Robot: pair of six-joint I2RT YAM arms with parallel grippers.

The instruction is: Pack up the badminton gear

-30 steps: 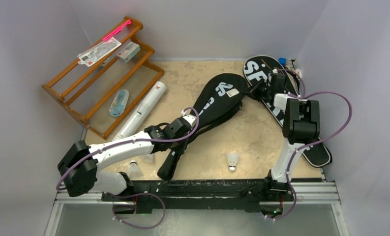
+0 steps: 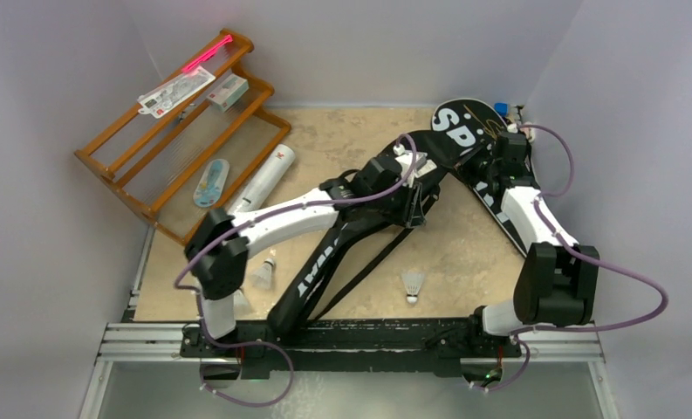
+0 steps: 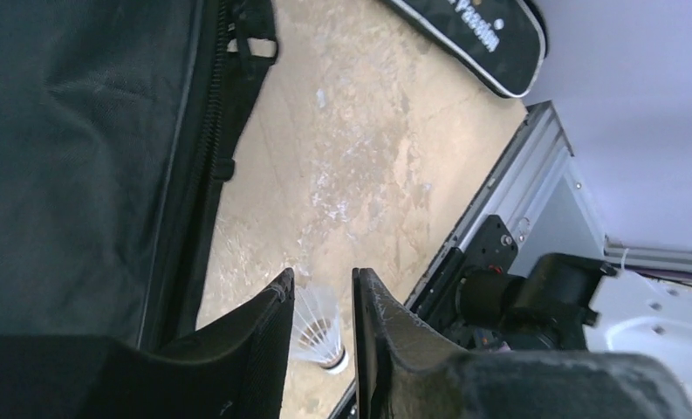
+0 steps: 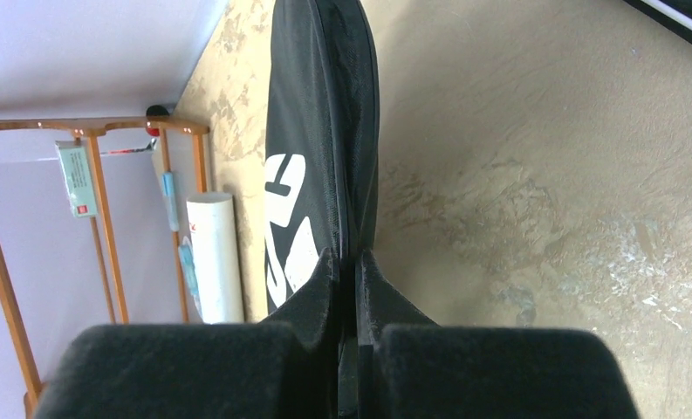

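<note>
A black racket bag (image 2: 325, 262) with white letters stretches from the table's front edge up to the middle. In the right wrist view, its dark cloth (image 4: 325, 105) runs down between the fingers of my right gripper, which is shut on it. My left gripper (image 2: 416, 223) hovers over the bag's right edge, partly open and empty. Through its gap the left wrist view shows a white shuttlecock (image 3: 311, 323) lying beyond, with the bag's zipped edge (image 3: 207, 131) off to the left. Two more shuttlecocks (image 2: 263, 274) rest near the front left, partly hidden.
Another black racket cover (image 2: 464, 122) with white letters lies along the right side, partly under the right arm. A white tube (image 2: 268, 175) leans by the wooden rack (image 2: 263, 113) at left. Bare table shows around the shuttlecock (image 2: 413, 286) at front centre.
My left gripper has moved up and right from the bag's narrow part to its right side. The bag's wide part looks folded and shifted. The right arm has swung slightly right.
</note>
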